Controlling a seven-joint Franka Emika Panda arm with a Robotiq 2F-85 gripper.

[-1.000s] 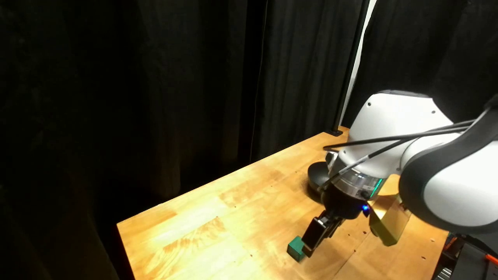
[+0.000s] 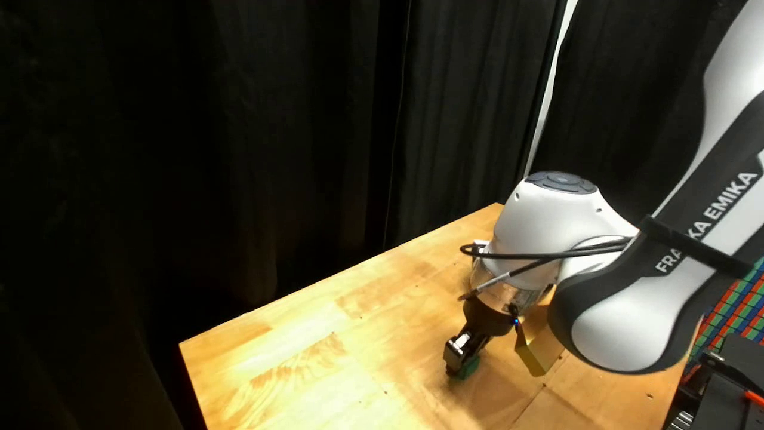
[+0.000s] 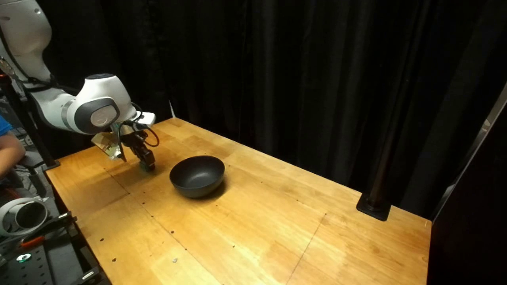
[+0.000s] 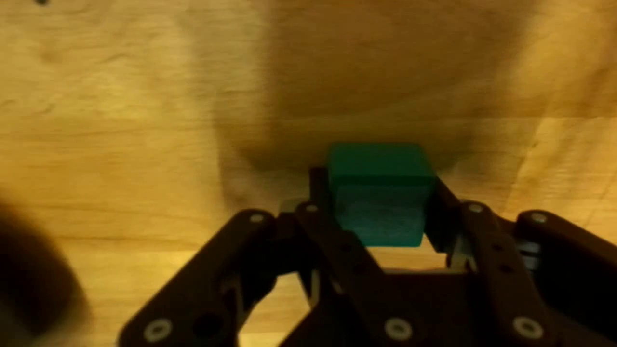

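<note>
A green block [image 4: 382, 196] is held between the two dark fingers of my gripper, one finger against each side, in the wrist view. In exterior view 1 only a small green part of the block [image 2: 467, 368] shows beneath my gripper [image 2: 458, 365], low at the wooden table. Exterior view 2 has my gripper [image 3: 147, 165] pointing down at the table's far left, a sliver of green at its tips. Whether the block touches the wood is hard to tell.
A black bowl [image 3: 197, 175] stands on the table [image 3: 266, 213], to the right of my gripper in exterior view 2. Beyond the bowl the tabletop is broadly clear. A black post base [image 3: 374, 206] sits at the far edge.
My arm has moved leftward and forward in exterior view 1. The gripper, earlier beside the block, is now shut around it, and the arm now hides the bowl there.
</note>
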